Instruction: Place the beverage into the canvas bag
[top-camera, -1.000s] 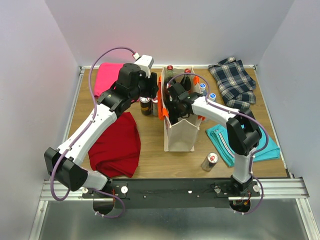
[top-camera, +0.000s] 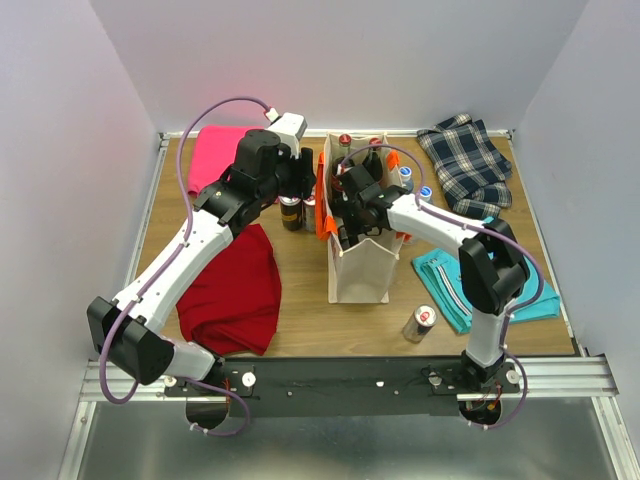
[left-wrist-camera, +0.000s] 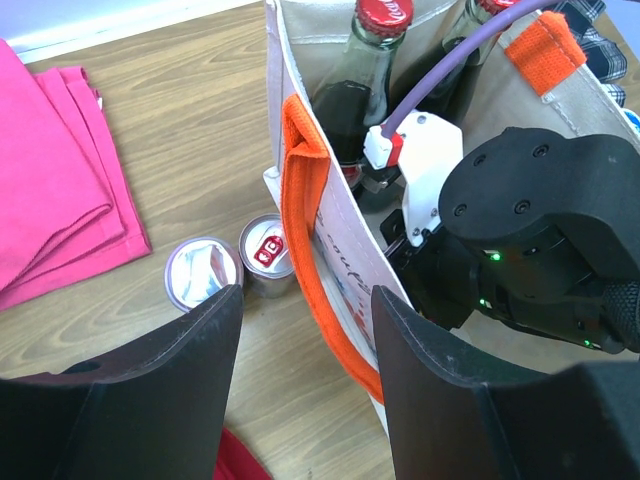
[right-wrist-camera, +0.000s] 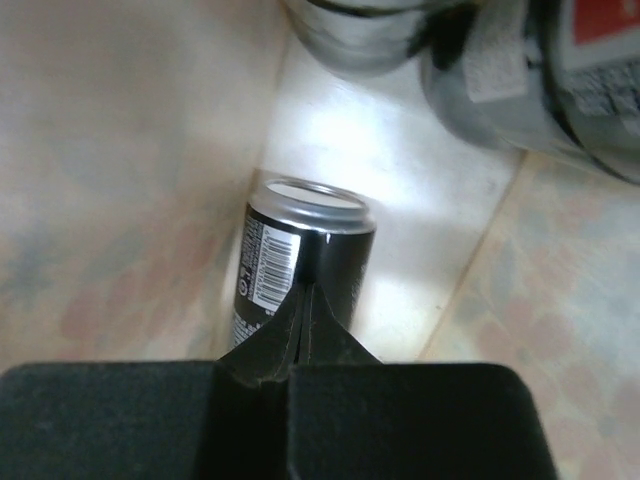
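The canvas bag (top-camera: 362, 275) stands upright on the table with orange handles. Inside it, seen in the right wrist view, a black can (right-wrist-camera: 340, 262) with a silver rim lies on the bag's floor. My right gripper reaches down into the bag; its fingers are shut together in front of the can, with nothing between them. Two dark-filled bottles with red caps stand at the bag's far end. Left of the bag, my left gripper hangs open and empty, above two cans, one dark (top-camera: 291, 213) and one silver (left-wrist-camera: 267, 252).
A silver can (top-camera: 419, 323) stands at the front right. Bottles with blue-white caps (top-camera: 425, 194) are right of the bag. Pink (top-camera: 215, 158), red (top-camera: 235, 295), turquoise (top-camera: 450, 285) and plaid (top-camera: 465, 165) cloths lie around. Bare table shows in front of the bag.
The bottles have shifted slightly. The left arm is nearly still.
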